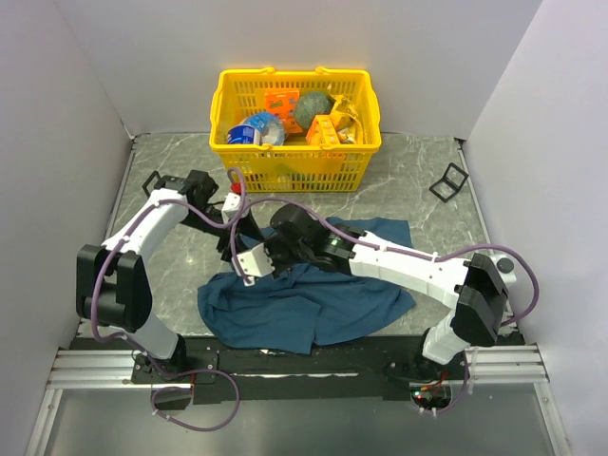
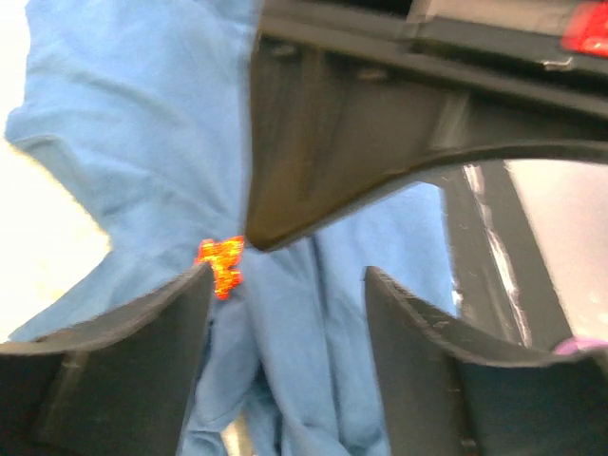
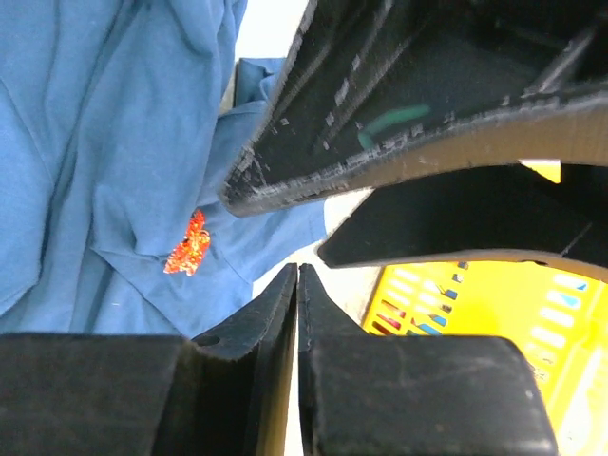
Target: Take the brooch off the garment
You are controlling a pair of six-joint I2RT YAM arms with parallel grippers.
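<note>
A blue garment [image 1: 261, 313] lies rumpled on the marble table, partly under both arms. Its red-orange brooch shows in both wrist views [image 2: 220, 261] [image 3: 188, 242], hidden in the top view. My left gripper is part open just below the brooch, its fingers apart with the brooch seen beyond them. My right gripper has its fingertips shut together, beside the brooch in its view; what is between them is hard to make out. The two grippers are close together over the garment's upper left part.
A yellow basket [image 1: 294, 173] with groceries and a round green item stands at the back. Small black frames lie at the left and right edges of the table [image 1: 427, 161]. Grey walls bound the sides.
</note>
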